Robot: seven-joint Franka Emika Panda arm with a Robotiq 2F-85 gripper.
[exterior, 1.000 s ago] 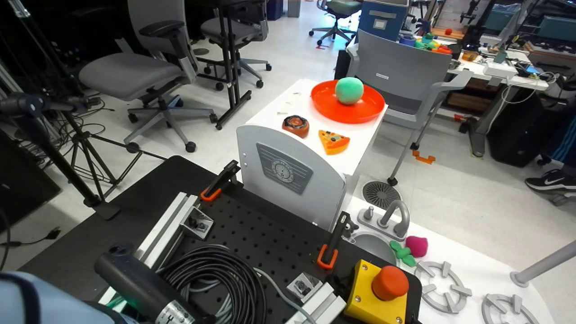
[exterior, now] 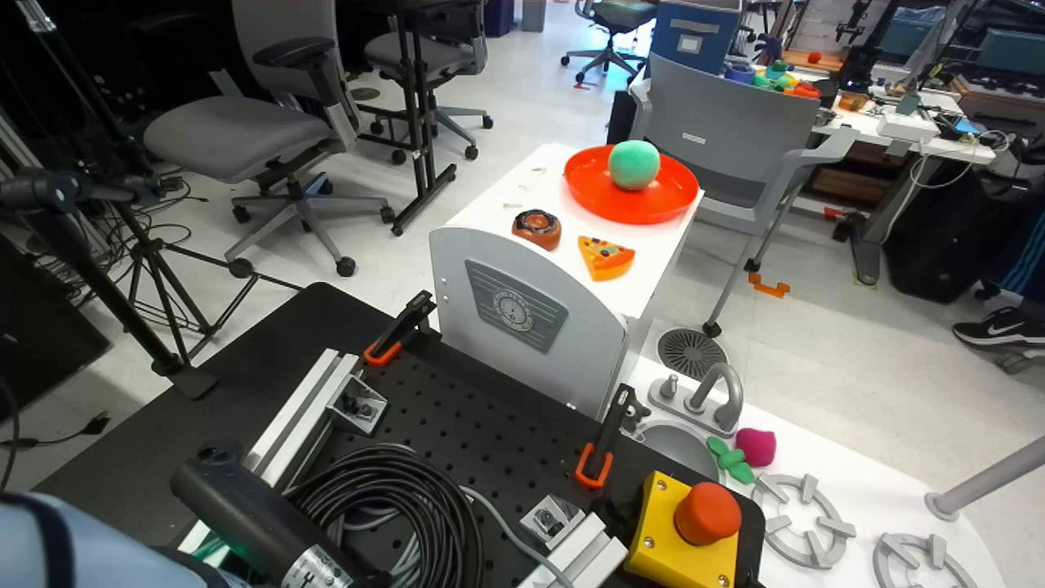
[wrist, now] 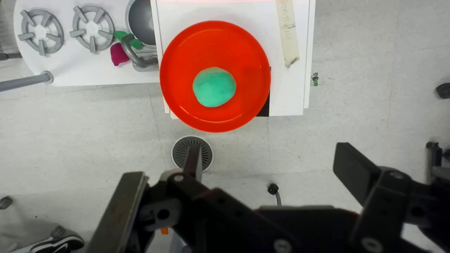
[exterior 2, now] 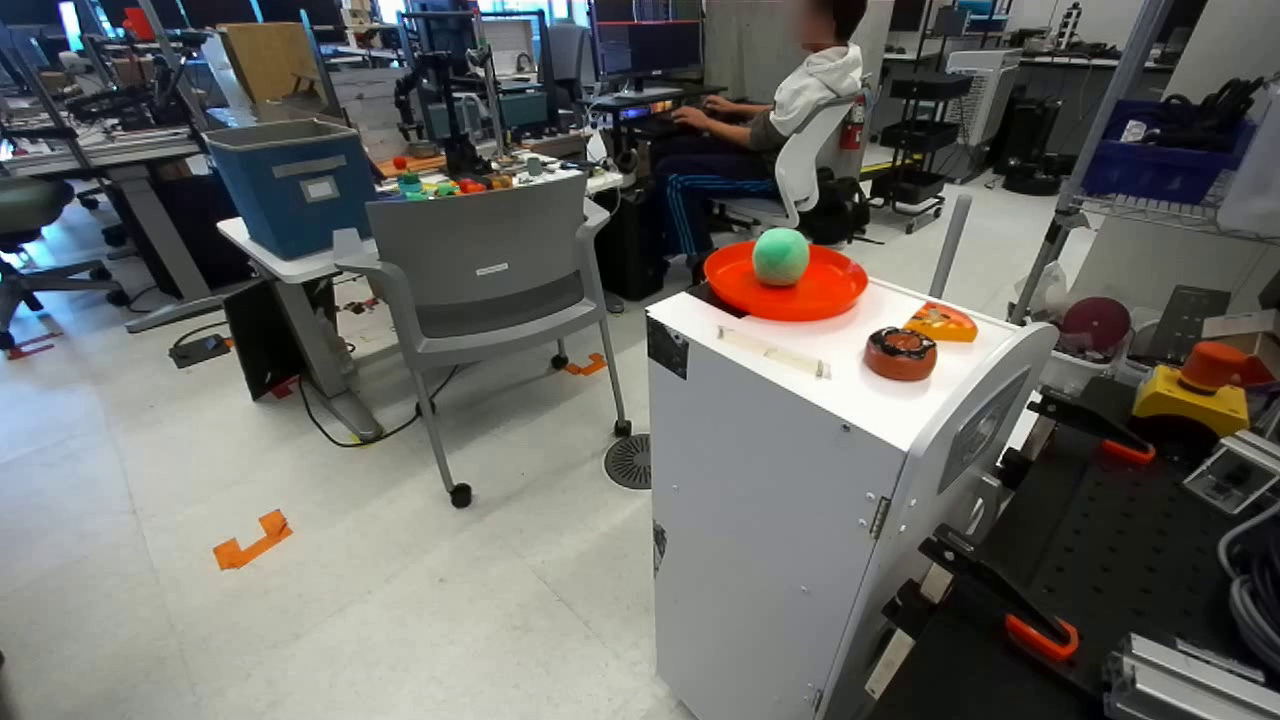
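A mint-green ball point(wrist: 214, 86) rests on a red-orange plate point(exterior: 598, 202) on top of the white cabinet point(exterior 2: 768, 480). Beside the plate lie a brown toy donut point(exterior: 536, 229) and an orange toy pizza slice point(exterior 2: 942, 320); the wrist view shows neither. My gripper shows only in the wrist view, its fingers wide apart and nothing between them. Bare floor appears between those fingers, with the plate and ball farther up the picture. In the first exterior view, part of the arm point(exterior: 264, 519) fills the lower left corner; its gripper is out of frame.
A toy sink point(exterior: 676, 446) with a curved faucet point(exterior: 722, 397) adjoins the cabinet, with a pink toy point(exterior: 755, 447) and a green toy point(exterior: 731, 460) beside it. Burner rings point(wrist: 92, 28) lie farther along. A yellow emergency-stop box point(exterior: 682, 534), clamps and cables occupy the black table point(exterior: 460, 412).
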